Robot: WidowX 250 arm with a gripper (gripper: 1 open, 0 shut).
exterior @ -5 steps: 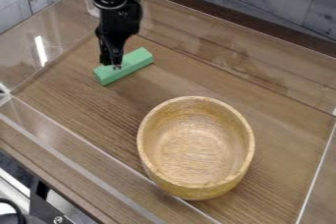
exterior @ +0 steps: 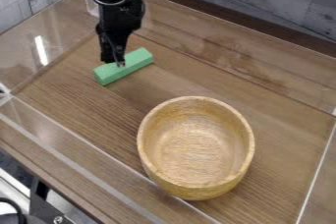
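A black robot gripper (exterior: 120, 45) reaches down from the top of the view, just above a green rectangular block (exterior: 128, 69) lying on the wooden table. Its fingers look shut, with nothing visible between them. A large pale wooden bowl (exterior: 196, 152) sits at the lower middle right of the table.
The wooden table (exterior: 262, 81) is clear on the right and at the back. The left and lower left edges of the table border a darker area and a light wall.
The gripper has shifted slightly, still close over the green block. The block and bowl look unmoved.
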